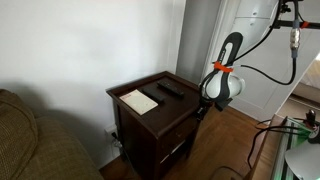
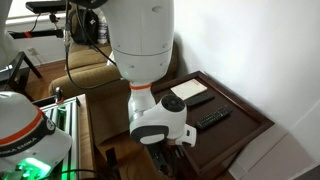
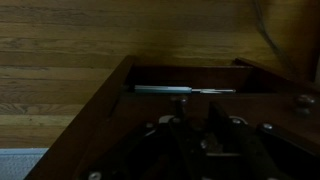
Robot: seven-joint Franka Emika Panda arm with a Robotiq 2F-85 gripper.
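Note:
A dark wooden cabinet [image 1: 158, 130] stands against the white wall, its top drawer [image 3: 170, 77] part open in the wrist view. Inside that drawer lies a thin pale object [image 3: 160, 89]. At the drawer's front, on the cabinet's right side in exterior view 1, is my gripper [image 1: 202, 106]. Its fingers are shut on part of the drawer front [image 3: 250, 104]. The wrist view is too dark to tell whether they hold a knob or the edge. In exterior view 2 the white arm [image 2: 160, 130] hides much of that front.
On the cabinet top lie a white sheet or pad [image 1: 138, 101] and two black remote-like objects [image 1: 172, 88]. A brown sofa [image 1: 40, 140] is at the left. Cables [image 1: 265, 130] run by the robot's base. Wooden floor [image 1: 215, 155] is clear in front of the cabinet.

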